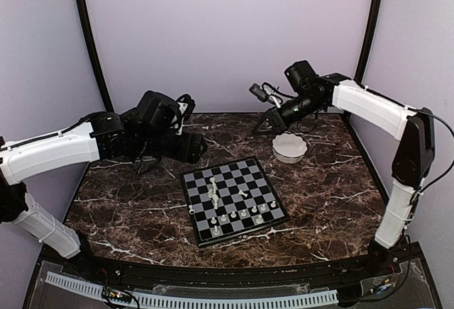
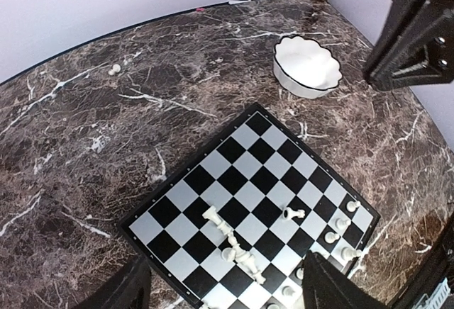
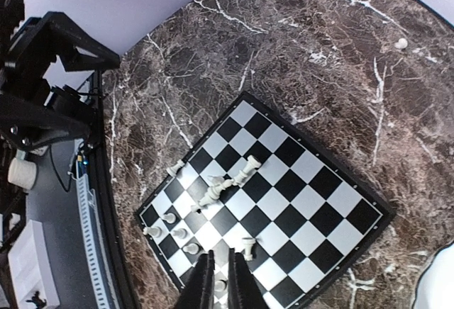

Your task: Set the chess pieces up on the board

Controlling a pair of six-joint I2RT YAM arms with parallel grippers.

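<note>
The chessboard [image 1: 248,174] lies mid-table with white pieces: a row of small ones along the near side, several lying tipped in a cluster [image 2: 241,256] left of centre, and one lying [image 2: 294,213] nearer the middle. My left gripper [image 1: 186,146] hangs above and behind the board's left corner, open; its dark fingers show at the bottom of the left wrist view. My right gripper [image 1: 264,125] is raised beyond the board's back right, near the bowl, with nothing seen between its fingers; how far its fingers are parted is hard to tell.
A white scalloped bowl [image 1: 289,153] stands behind the board's right corner. A small white object [image 2: 114,69] lies on the marble table at the back. The table's sides and front are mostly clear; walls enclose the back and sides.
</note>
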